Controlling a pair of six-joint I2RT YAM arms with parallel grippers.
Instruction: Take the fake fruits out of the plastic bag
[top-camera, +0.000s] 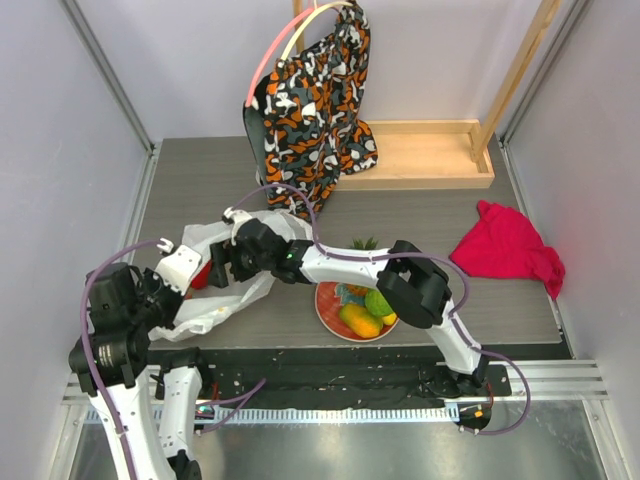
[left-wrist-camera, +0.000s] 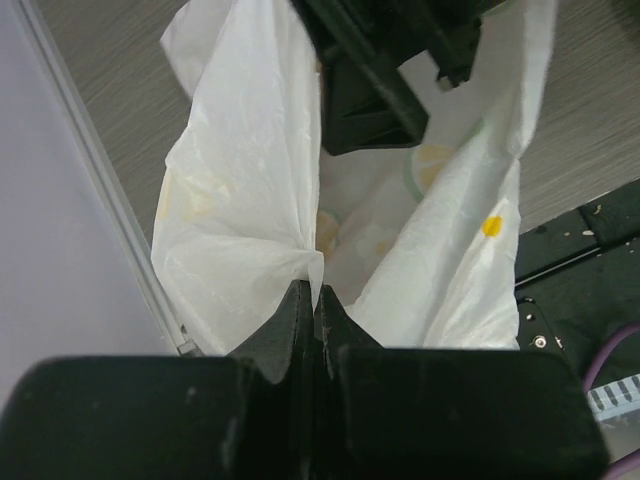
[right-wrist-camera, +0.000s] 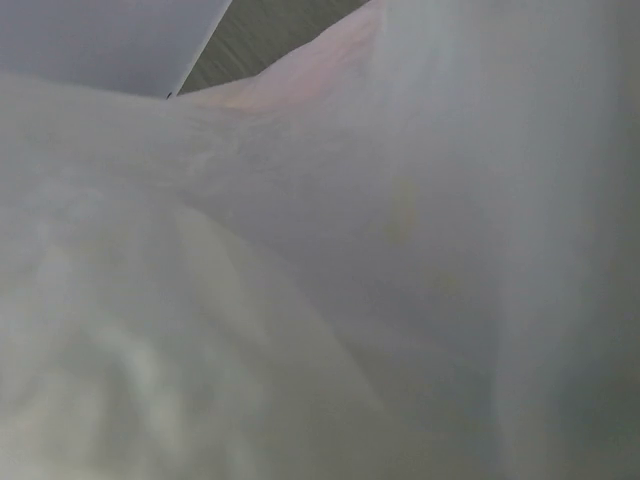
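Note:
The white plastic bag (top-camera: 225, 310) lies at the left of the table, with a red fruit (top-camera: 200, 276) partly visible inside. My left gripper is shut with the bag's plastic pinched at its tips, holding the left end of the bag. My right gripper (top-camera: 225, 260) is down in the bag over the red fruit, which it partly hides; in the right wrist view plastic fills nearly everything, and its fingers are unclear there. A bowl (top-camera: 330, 322) holds a mango (top-camera: 358, 322), a green fruit (top-camera: 377, 303) and other fruits.
A red cloth (top-camera: 505, 245) lies at the right. A camouflage bag (top-camera: 310, 120) and a wooden stand (top-camera: 420, 160) stand at the back. The table between cloth and bowl is clear.

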